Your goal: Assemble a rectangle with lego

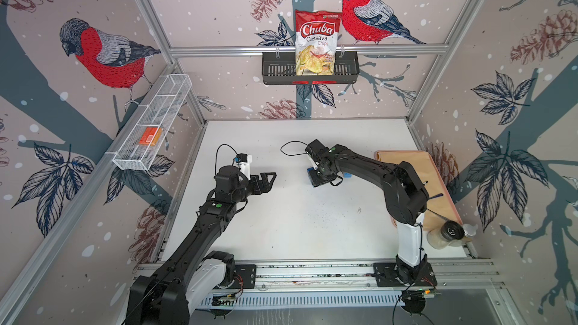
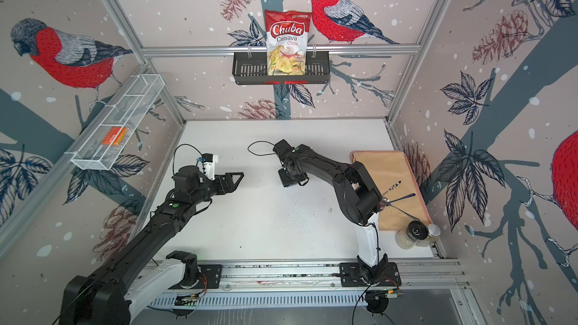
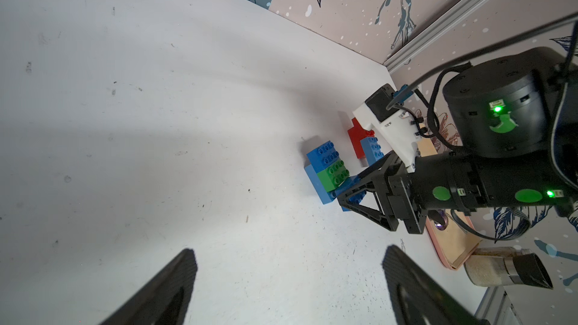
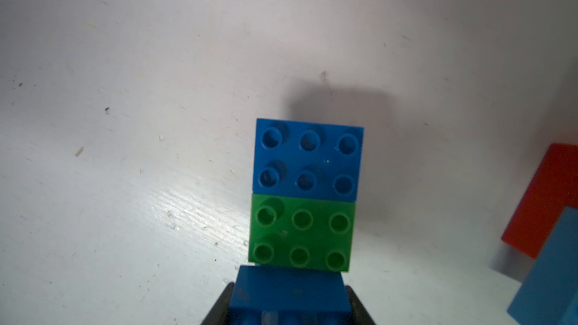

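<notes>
My right gripper is shut on a blue brick (image 4: 290, 292), held at the near end of the stacked bricks. In the right wrist view, a green brick (image 4: 301, 237) and another blue brick (image 4: 307, 159) lie side by side, studs up. Seen from the left wrist, these two rest on a lower blue layer (image 3: 318, 185). The held brick is next to the green one; whether it is seated on the layer below I cannot tell. My left gripper stands open and empty, well left of the bricks.
A red brick (image 3: 357, 137) and a lighter blue brick (image 3: 371, 149) lie on the table to the right of the stack. Farther right are a wooden board (image 1: 436, 204) and a jar (image 1: 443, 236). The table's left and front middle is clear.
</notes>
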